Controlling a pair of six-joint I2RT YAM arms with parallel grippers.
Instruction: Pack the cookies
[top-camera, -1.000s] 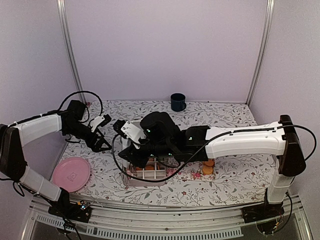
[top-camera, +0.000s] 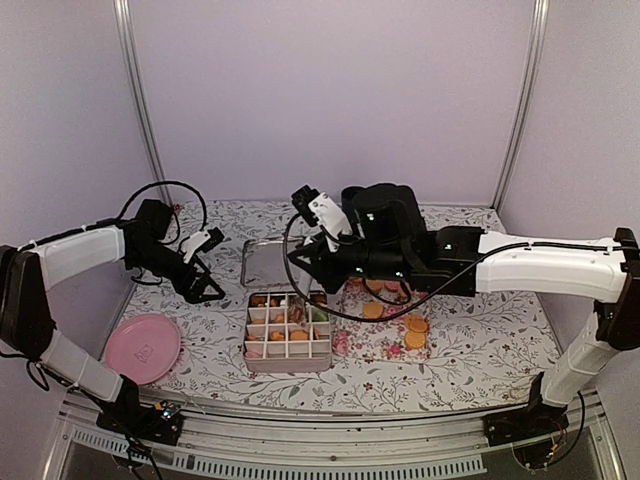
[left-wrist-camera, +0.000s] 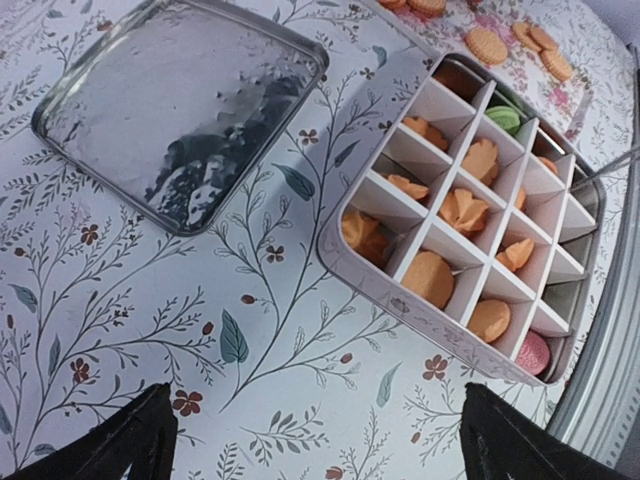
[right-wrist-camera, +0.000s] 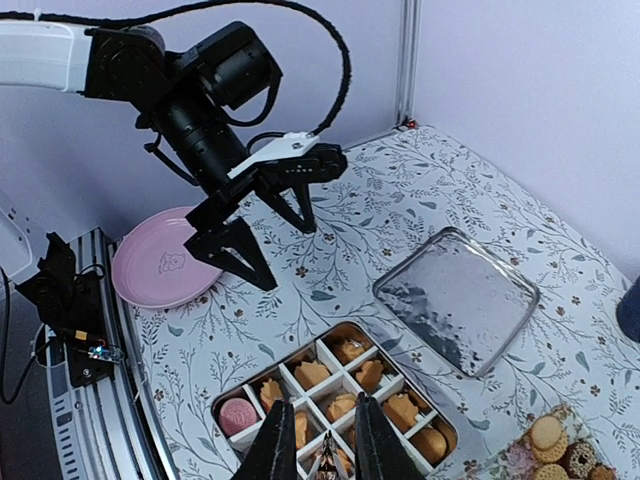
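Note:
A pale divided box (top-camera: 290, 366) stands mid-table. Several of its cells hold orange cookies (left-wrist-camera: 429, 277); a pink cookie (left-wrist-camera: 533, 354) and a green one (left-wrist-camera: 503, 119) also lie inside. Above the box's far part, my right gripper is shut on a thin silver tool (right-wrist-camera: 325, 464) resembling tongs. Two thin ends of it reach in from the right edge of the left wrist view; whether they grip a cookie I cannot tell. Loose cookies (top-camera: 415, 333) lie right of the box, partly behind the arm. My left gripper (top-camera: 203, 290) hangs open and empty at the left.
An empty metal tray (left-wrist-camera: 190, 110) lies behind the box. At the front left is a pink plate (top-camera: 143, 349). A dark mug (top-camera: 349, 197) at the back is mostly covered by the right arm. The cloth between plate and box is clear.
My right arm has moved right and toward the back, from the box's left side to its far right part, uncovering more cells. The left arm has stayed still.

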